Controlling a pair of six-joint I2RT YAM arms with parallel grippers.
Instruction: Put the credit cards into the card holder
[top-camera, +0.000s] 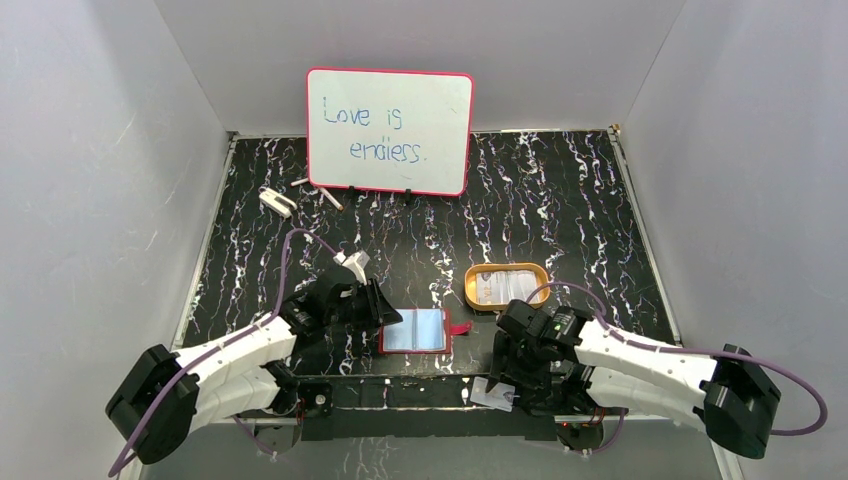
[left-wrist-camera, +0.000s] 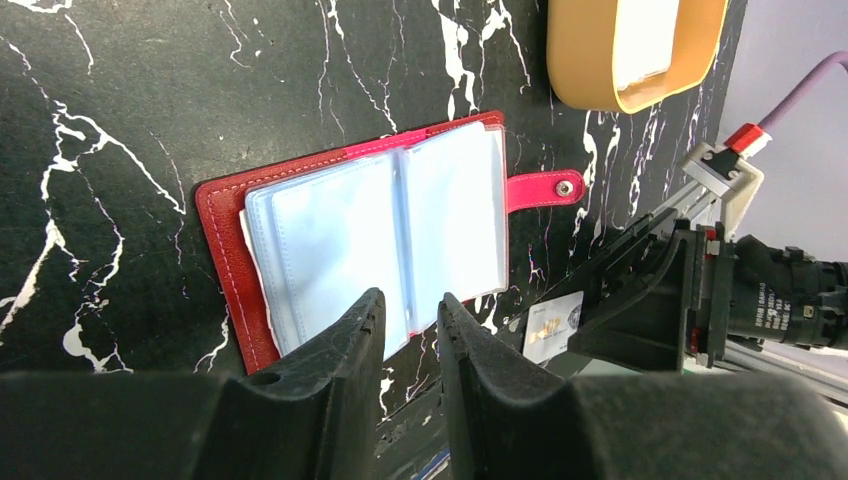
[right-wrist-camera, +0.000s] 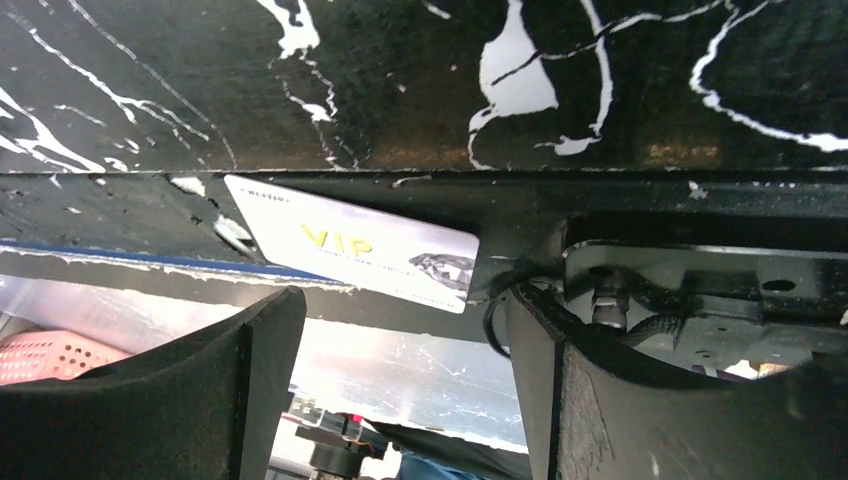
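An open red card holder (top-camera: 414, 330) with clear sleeves lies at the table's front middle. My left gripper hangs over its lower edge, fingers parted with nothing between them. A yellow tray (top-camera: 506, 270) holding cards sits behind and right of the holder. A VIP card (right-wrist-camera: 352, 240) lies on the dark strip at the table's front edge, right of the holder. My right gripper is open just over this card, its fingers apart at either side below it in the wrist view.
A whiteboard (top-camera: 390, 100) stands at the back, with a white eraser (top-camera: 277, 202) and markers near it. The back right of the table is clear. A metal bracket (right-wrist-camera: 700, 280) is beside the card at the edge.
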